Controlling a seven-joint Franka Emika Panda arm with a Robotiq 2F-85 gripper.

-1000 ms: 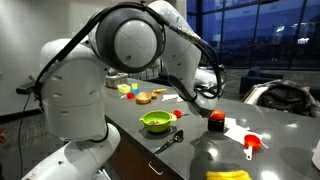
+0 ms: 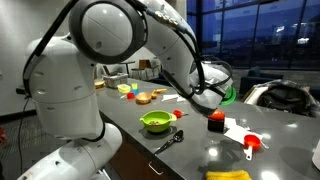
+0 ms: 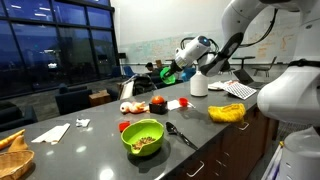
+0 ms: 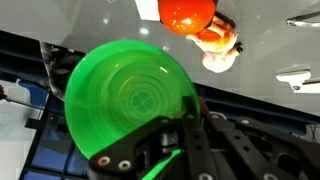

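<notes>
A round green bowl [image 4: 130, 95] fills the left half of the wrist view. My gripper is shut on its rim, at the bowl's right side. From exterior view 2 the green bowl [image 3: 168, 72] appears raised above the table, just below my gripper [image 3: 176, 69]. Only a sliver of the green bowl [image 2: 230, 97] shows behind the arm in exterior view 1.
Another green bowl [image 3: 146, 132] stands on the table [image 3: 80, 150] beside a dark spoon [image 3: 181, 135]. Nearby are a dark box with an orange-red round thing [image 3: 158, 100], a red cup [image 2: 252, 141] and a yellow cloth [image 3: 228, 113]. A basket and white papers lie at the left in exterior view 2.
In exterior view 1 the arm has shifted and its upper links have moved left. A green edge now shows to the right of the wrist.
</notes>
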